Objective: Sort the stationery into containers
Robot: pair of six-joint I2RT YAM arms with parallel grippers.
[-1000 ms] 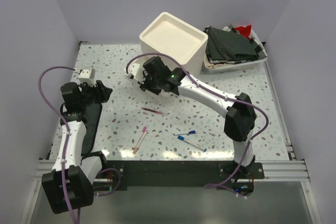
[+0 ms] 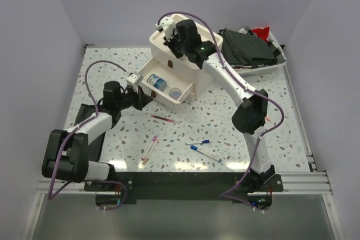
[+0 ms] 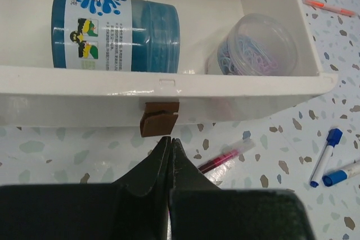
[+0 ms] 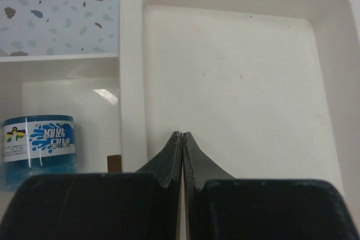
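A white box (image 2: 194, 75) has its drawer (image 2: 174, 77) pulled out toward the front left. Inside the drawer lie a blue labelled jar (image 3: 115, 32) and a clear tub of paper clips (image 3: 256, 49). My left gripper is shut, its tips just below the brown tab (image 3: 159, 119) on the drawer front; nothing shows between them. Over the box's empty top tray (image 4: 236, 82), near its rim, my right gripper is shut and empty. On the table are a red pen (image 2: 163, 118), a pink pen (image 2: 149, 147), a blue-capped marker (image 2: 205, 153) and a smaller blue-capped pen (image 2: 198, 142).
At the back right stands a white bin (image 2: 261, 70) with dark cloth (image 2: 247, 49) and something red (image 2: 261, 32) in it. A dark tray (image 2: 94, 147) lies along the left side, partly behind the left arm. Open table lies in the front middle and right.
The left gripper has come from the left side to the drawer front and shut. The right gripper rose from over the drawer to the box top. The pens have not moved.
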